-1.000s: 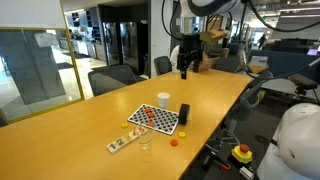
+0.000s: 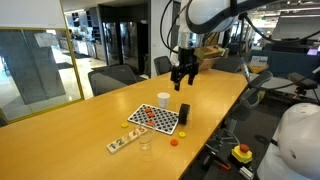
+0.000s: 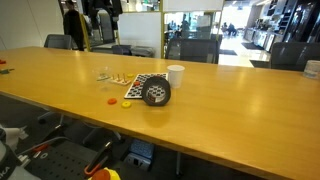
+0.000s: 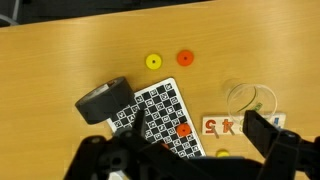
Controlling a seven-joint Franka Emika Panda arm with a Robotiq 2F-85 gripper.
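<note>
My gripper (image 2: 184, 77) hangs open well above the table, with nothing between its fingers. In the wrist view the gripper looks down with its dark fingers spread. Below it lies a black-and-white checkered board (image 4: 156, 103) bearing a few red pieces; the gripper hides part of it. Beside the board is a black roll (image 4: 105, 100), seen standing on its edge in exterior view 2 (image 3: 156, 88). A yellow disc (image 4: 153, 62) and a red disc (image 4: 185, 58) lie on bare wood. A clear glass (image 4: 252, 98) stands near a pale numbered strip (image 4: 222, 125).
A white cup (image 2: 163, 99) stands behind the board. Another yellow piece (image 4: 222, 153) lies near the strip. The long wooden table (image 3: 240, 115) has wide clear room away from this cluster. Chairs (image 2: 115, 78) line its far side.
The gripper has come slightly lower over the table in exterior view 1. The objects on the table have stayed where they were.
</note>
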